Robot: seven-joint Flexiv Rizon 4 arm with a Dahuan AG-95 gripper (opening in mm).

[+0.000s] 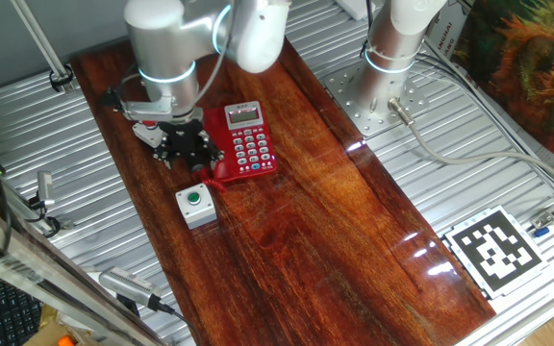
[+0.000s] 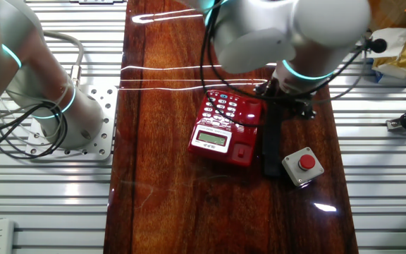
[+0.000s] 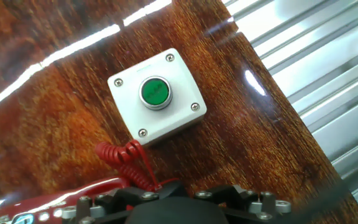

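A red desk telephone [image 1: 245, 144] with a keypad and small display stands on the wooden board. Along its side lies a black handset [image 2: 272, 149], its red coiled cord [image 3: 129, 163] running from the end. In exterior view 1, my gripper [image 1: 188, 152] is over the handset with its fingers spread. The wrist view has the dark handset end [image 3: 176, 210] at the bottom edge, with gripper parts on both sides. My fingertips are mostly hidden, and contact with the handset cannot be made out. Beyond the handset sits a white box with a green button [image 3: 155, 93].
A second box with a red button [image 2: 306, 162] stands near the board's edge, partly behind my gripper in exterior view 1. The wooden board [image 1: 315, 250] is clear towards the marker plate [image 1: 494, 252]. Slatted metal surrounds it.
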